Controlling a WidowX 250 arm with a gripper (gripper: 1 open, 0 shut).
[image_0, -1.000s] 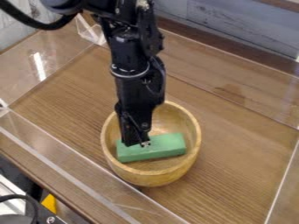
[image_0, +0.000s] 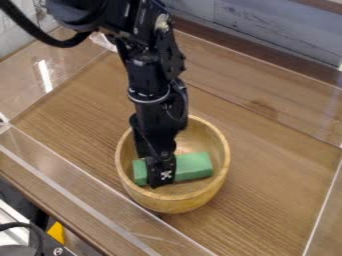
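Note:
A wooden bowl (image_0: 178, 198) stands on the wooden table, holding a green block (image_0: 190, 167) that lies across its inside. The black arm reaches down from the top, and its gripper (image_0: 154, 168) is inside the bowl, over the left part of the block. The fingertips overlap the block from this angle; whether they are closed on it cannot be told.
Bare wooden table (image_0: 267, 120) surrounds the bowl, with free room to the right and upper left. A pale wall runs along the back. Cables and a small yellow item lie off the table's lower-left edge.
The gripper has moved lower into the bowl, down to the left part of the green block.

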